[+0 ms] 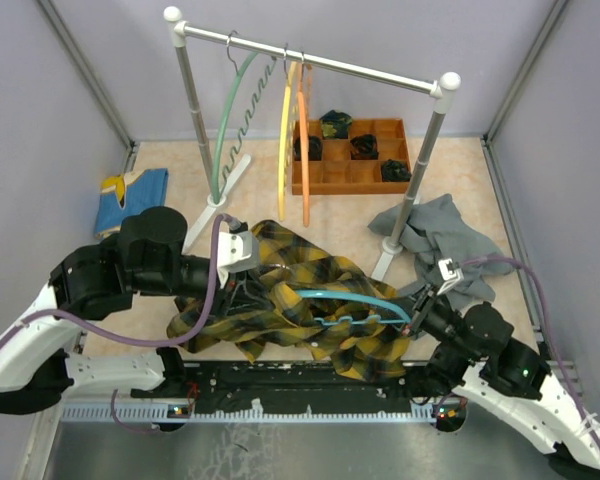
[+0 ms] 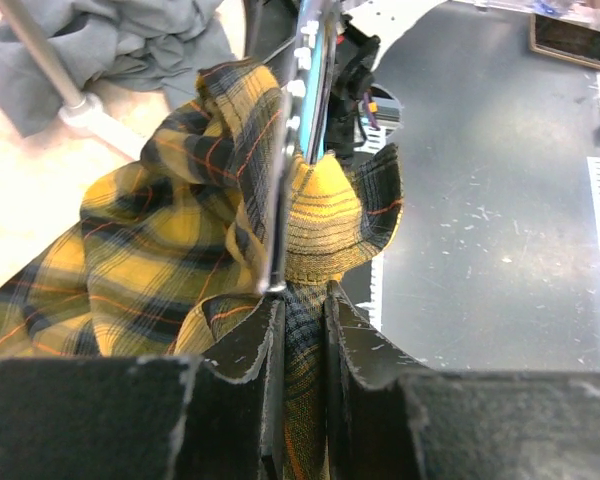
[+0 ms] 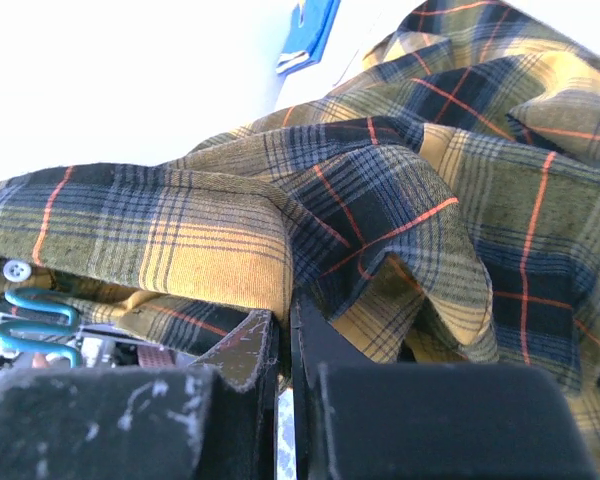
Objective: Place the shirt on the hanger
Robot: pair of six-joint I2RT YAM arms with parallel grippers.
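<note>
The yellow-and-black plaid shirt (image 1: 310, 260) lies bunched on the table with a blue hanger (image 1: 352, 296) across it, one end amid its folds. At the hanger's left end, my left gripper stands part open, its fingers apart with shirt cloth running between them; the hanger's metal hook rises near one finger. My right gripper is shut on a fold of the shirt (image 3: 220, 235), near the hanger's right end (image 3: 40, 318). How far the hanger reaches inside the shirt is hidden by folds.
Behind stands a white rack (image 1: 320, 64) with green (image 1: 225, 120), yellow (image 1: 285, 150) and orange (image 1: 304, 150) hangers. A wooden box (image 1: 330, 180) sits at the back. Grey cloth (image 1: 445, 240) lies at right, a blue folded cloth (image 1: 135, 200) at left.
</note>
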